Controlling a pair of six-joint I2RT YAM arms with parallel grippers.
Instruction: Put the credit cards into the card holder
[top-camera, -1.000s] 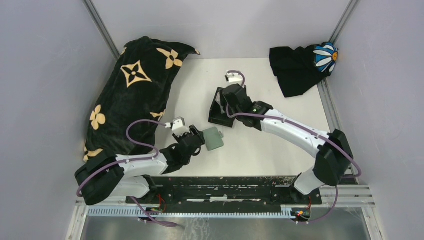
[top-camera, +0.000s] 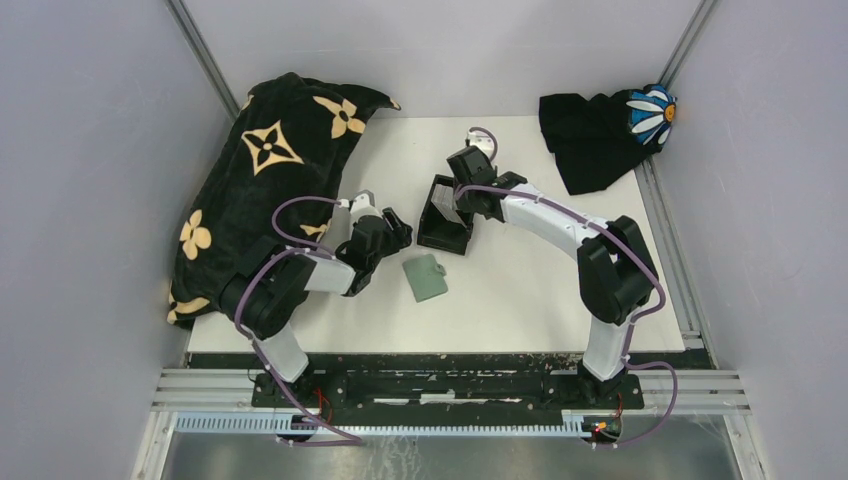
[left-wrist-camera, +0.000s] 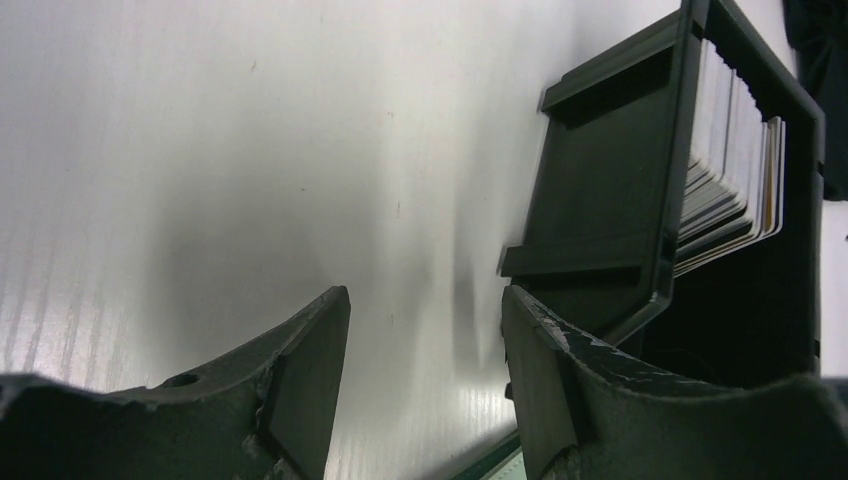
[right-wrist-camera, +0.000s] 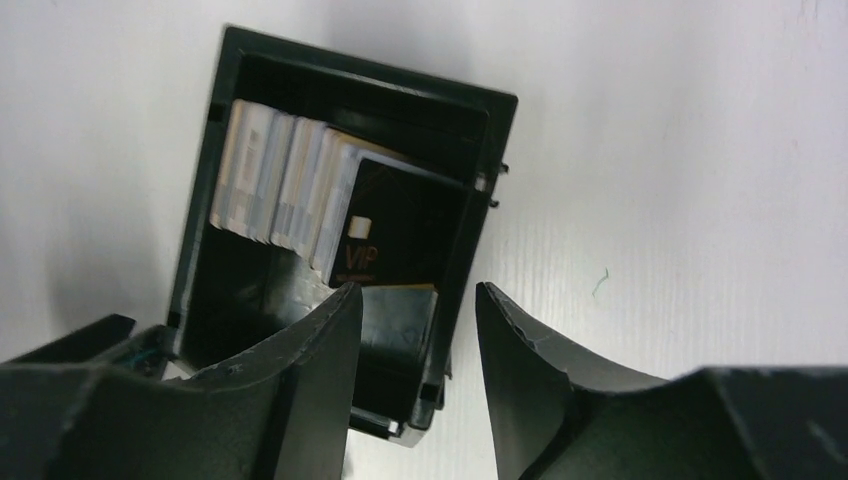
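Note:
A black box (top-camera: 440, 238) holds a row of cards (right-wrist-camera: 300, 180), the front one a black card (right-wrist-camera: 390, 225) marked VIP, seen in the right wrist view. The left gripper is open and empty, low to the left of the box, whose side fills the right of the left wrist view. Over the box's right side is the right gripper, fingers apart with nothing visible between them. A grey-green flat object (top-camera: 425, 280), possibly the card holder, lies on the table below the box in the top view.
A black patterned cushion (top-camera: 260, 200) covers the table's left side. A black cloth with a flower (top-camera: 585, 140) lies at the back right. The white table (top-camera: 540, 290) is clear at the front right.
The left arm has moved toward the back, to beside the box. The right arm has also moved back, over the box. The box and grey-green object look unmoved.

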